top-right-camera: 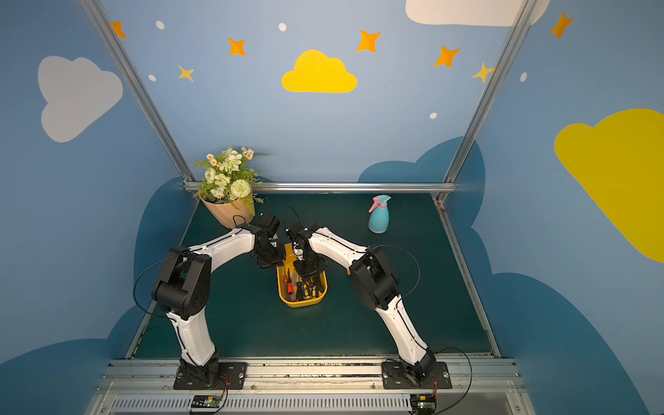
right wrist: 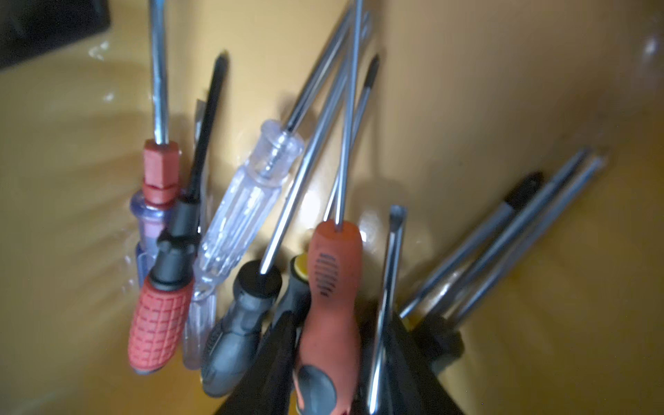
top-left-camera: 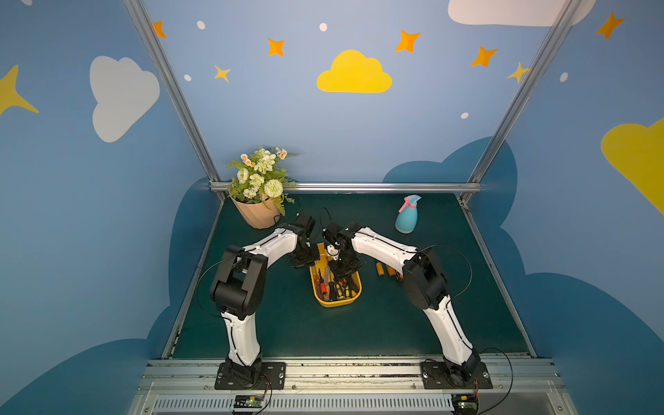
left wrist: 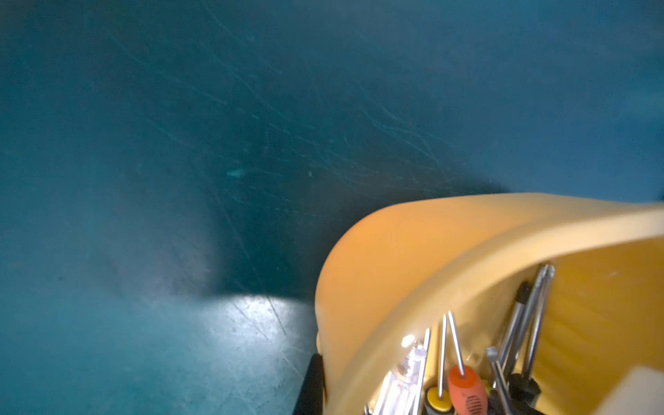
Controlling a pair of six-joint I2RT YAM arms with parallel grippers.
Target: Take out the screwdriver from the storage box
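Note:
The yellow storage box (top-left-camera: pixel 335 301) holds several screwdrivers with steel shafts and red, clear and black handles. My left gripper (top-left-camera: pixel 305 257) is at the box's left rim, shut, nothing seen between its fingers. My right gripper (top-left-camera: pixel 346 266) is down over the screwdrivers inside the box; in the right wrist view its dark fingers flank an orange-handled screwdriver (right wrist: pixel 327 311) at the bottom edge, part open. Whether it touches that handle I cannot tell.
A flower pot (top-left-camera: pixel 254 213) stands at the back left and a blue spray bottle (top-left-camera: pixel 406 218) at the back right. A few tools (top-left-camera: pixel 389 269) lie right of the box. The front of the table is clear.

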